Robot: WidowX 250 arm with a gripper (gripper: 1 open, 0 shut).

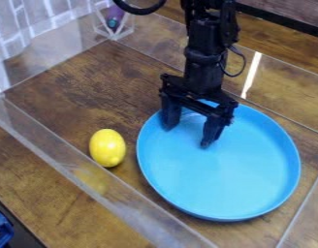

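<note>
My black gripper (196, 112) reaches down from the top centre over the back rim of a blue round dish (220, 170), its fingers low at or just inside the dish. It is open, and nothing is between the fingers. A yellow egg-shaped object (108, 147) lies on the wooden surface left of the dish, apart from it.
The wooden surface (65, 87) is clear at the upper left. A clear plastic edge runs along the left and lower left. A small purple object (112, 19) is at the top left, and a blue object sits in the bottom-left corner.
</note>
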